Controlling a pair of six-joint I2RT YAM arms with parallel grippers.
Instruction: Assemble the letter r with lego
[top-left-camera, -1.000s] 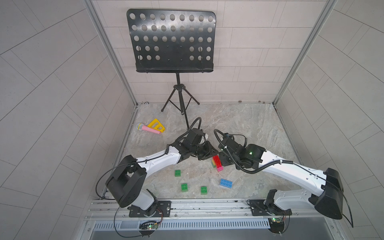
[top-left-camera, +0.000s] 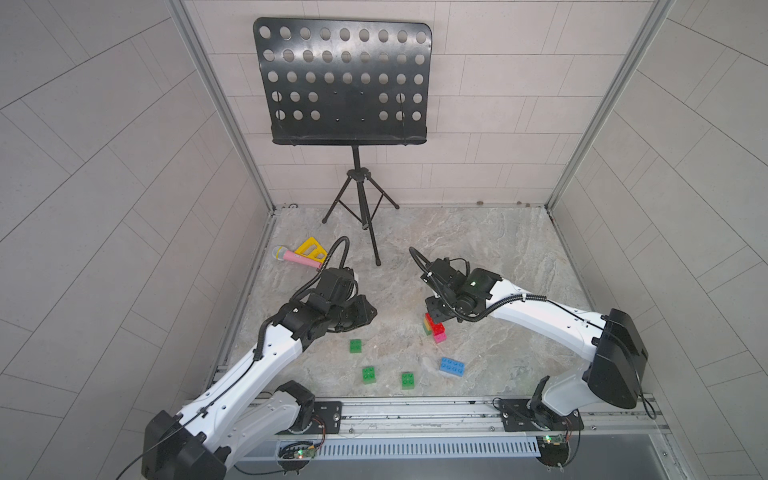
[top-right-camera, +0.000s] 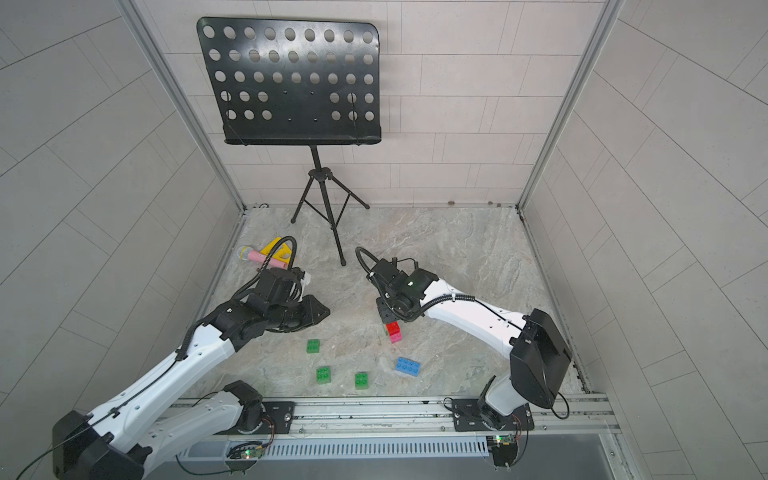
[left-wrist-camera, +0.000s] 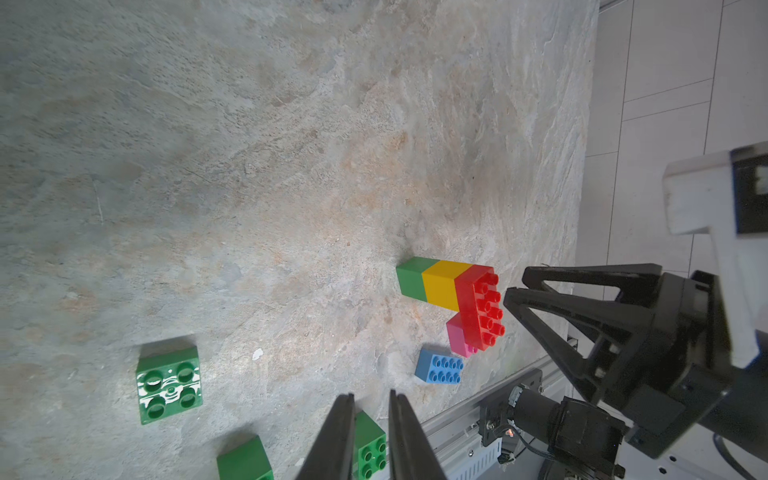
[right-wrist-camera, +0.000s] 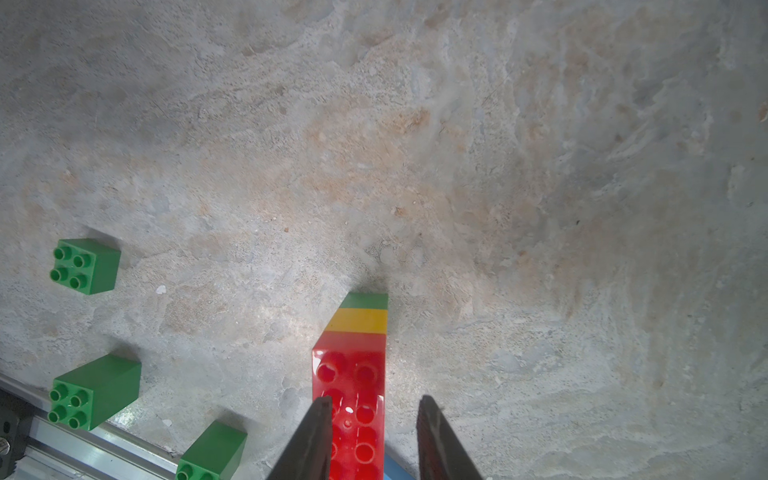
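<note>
A stack of a green brick (left-wrist-camera: 415, 278), a yellow brick (left-wrist-camera: 442, 284) and a long red brick (left-wrist-camera: 480, 305) on top stands on the floor. A pink brick (left-wrist-camera: 461, 336) sits under the red one's overhanging end. My right gripper hangs just above the stack, part open, apart from it in the left wrist view. Well to the left, my left gripper is held over the floor, part open and empty. A blue brick (top-left-camera: 452, 366) and loose green bricks, a left one (top-left-camera: 355, 345), a middle one (top-left-camera: 369, 374) and a right one (top-left-camera: 408, 380), lie nearer the front.
A black music stand (top-left-camera: 344, 80) stands at the back. By the left wall lie a pink toy microphone (top-left-camera: 301, 258) and a yellow piece (top-left-camera: 311, 249). The back right floor is clear. A metal rail (top-left-camera: 416, 404) borders the front.
My left gripper has moved away from the stack toward the left. The right gripper has shifted slightly left and back, over the stack. The bricks look unmoved.
</note>
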